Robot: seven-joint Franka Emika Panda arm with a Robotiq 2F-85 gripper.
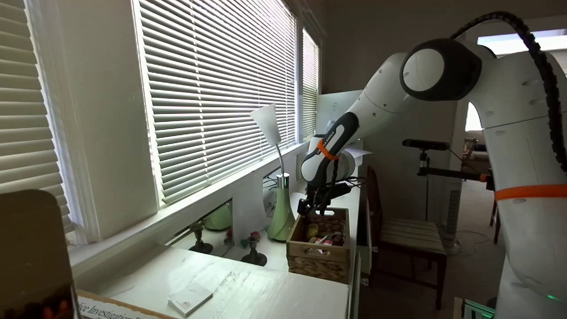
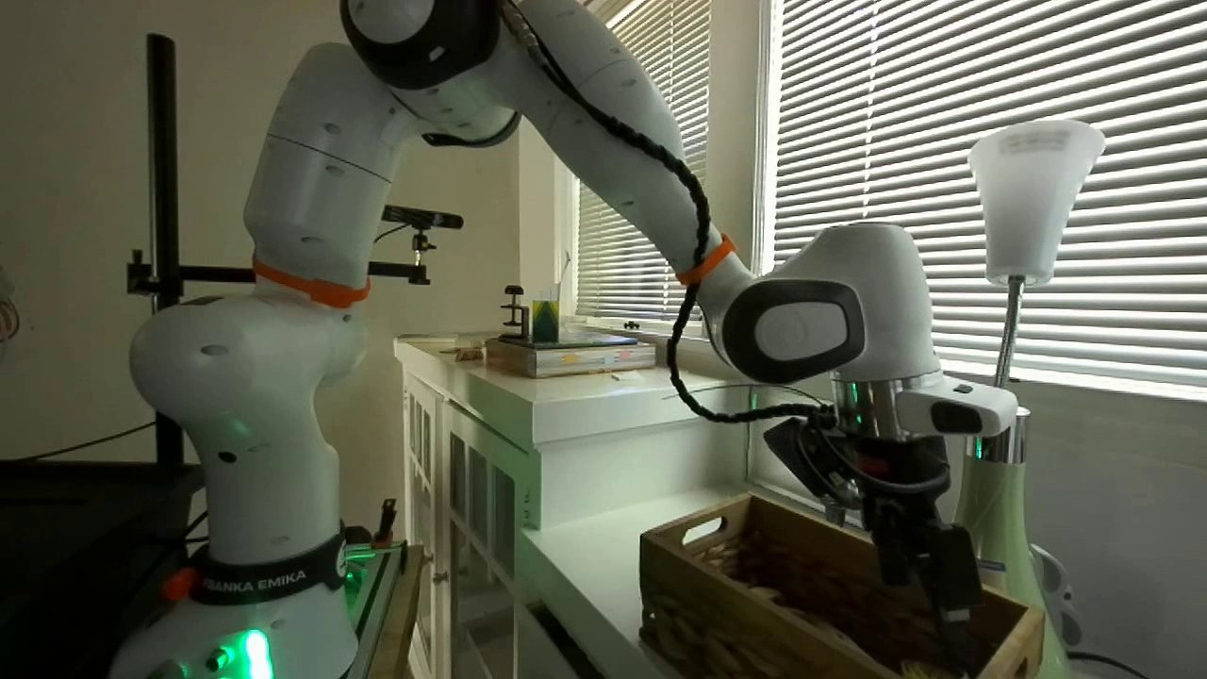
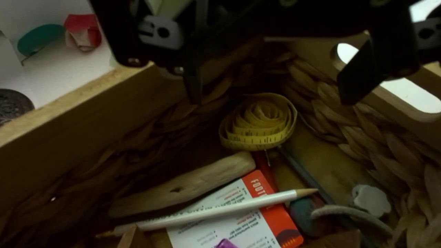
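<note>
My gripper is open over the far end of a woven basket (image 1: pixel 319 266) with a wooden rim. Nothing is between its fingers. Below them, in the wrist view, a rolled yellow measuring tape (image 3: pixel 260 124) lies in the corner of the basket. Nearer the camera are a piece of driftwood (image 3: pixel 186 186), a white pencil (image 3: pixel 231 208) and a white and red card (image 3: pixel 223 225). A pale lumpy piece (image 3: pixel 370 200) rests near the woven wall. In exterior view 2 the gripper (image 2: pixel 945 588) reaches down toward the basket, and its fingertips are hard to make out.
A green lamp (image 1: pixel 281 212) stands close beside the basket, on the window side. Dark candle holders (image 1: pixel 254 252) are at its left. The white counter (image 1: pixel 255 287) in front is mostly clear, apart from a small white box (image 1: pixel 190 298).
</note>
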